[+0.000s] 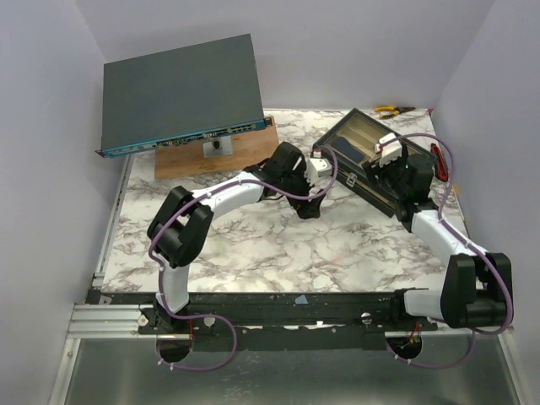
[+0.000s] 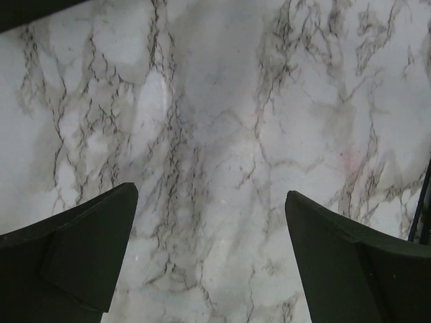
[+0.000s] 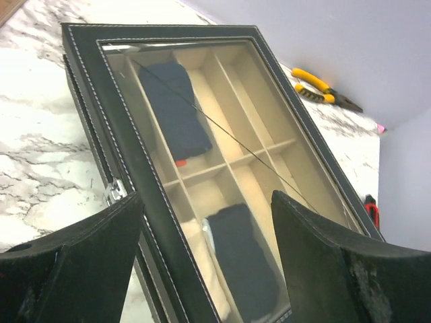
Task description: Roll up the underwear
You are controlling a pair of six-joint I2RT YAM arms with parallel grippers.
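A dark box with a glass lid (image 1: 337, 143), stitched black rim and cream compartments stands at the back right. In the right wrist view dark folded cloths (image 3: 168, 108) lie in two of its compartments; whether they are underwear I cannot tell. My right gripper is over the box's front, its fingers apart, a latch just beside the left one. My left gripper hangs open over bare marble left of the box, nothing between its fingers.
A large dark panel on a stand (image 1: 181, 93) fills the back left on a wooden board. Pliers (image 3: 316, 84) and a red tool (image 1: 440, 164) lie beyond the box. The front middle of the marble table (image 1: 287, 261) is clear.
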